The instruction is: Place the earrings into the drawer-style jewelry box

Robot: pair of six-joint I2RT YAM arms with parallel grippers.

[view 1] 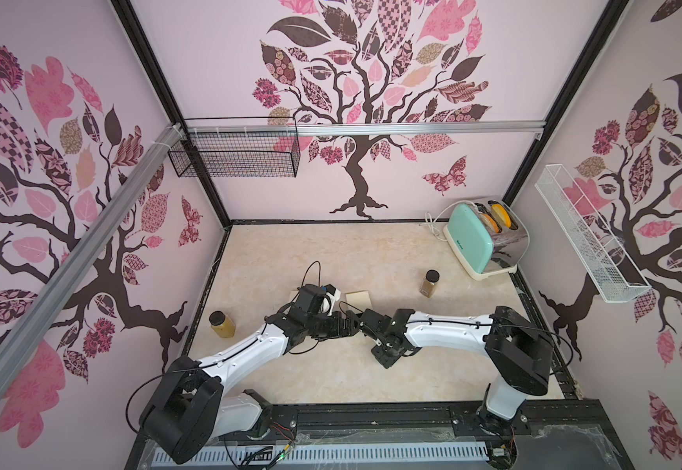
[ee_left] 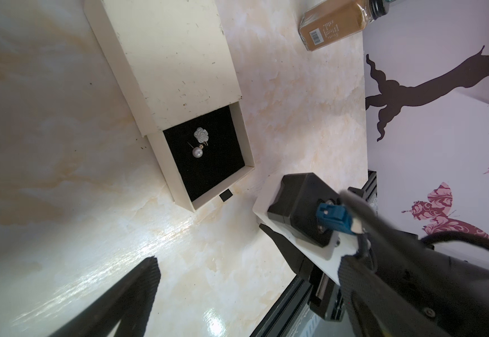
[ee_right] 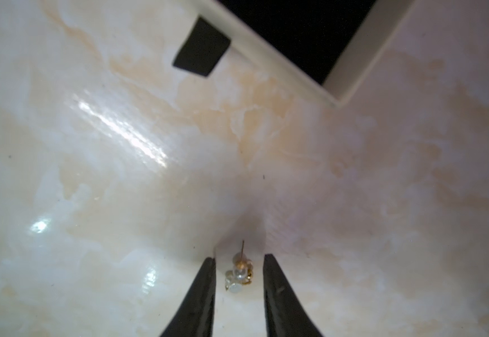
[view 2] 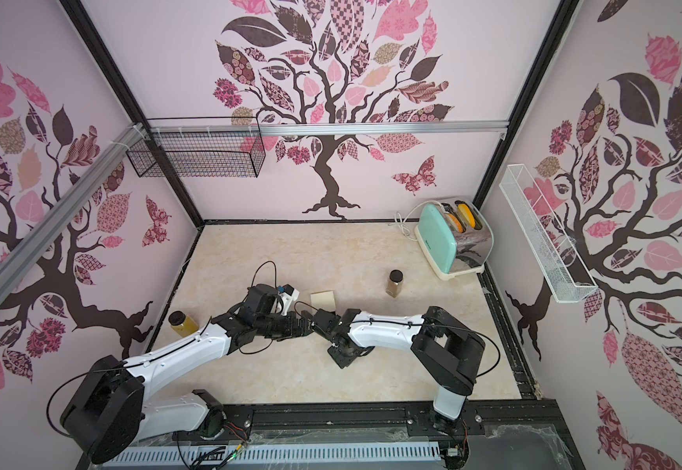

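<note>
A cream jewelry box (ee_left: 177, 61) has its drawer (ee_left: 242, 134) pulled out, two earrings (ee_left: 198, 151) lying on its black lining. My left gripper hangs open over the table beside the box. In the right wrist view, another small earring cluster (ee_right: 239, 272) lies between the fingertips of my right gripper, which is part open just below the drawer's corner; whether the fingers touch it is unclear.
A spice jar (view 1: 428, 283) and a mint toaster (view 1: 474, 239) stand to the back right, a yellow jar (view 1: 222, 324) at the left. The back left of the table is clear.
</note>
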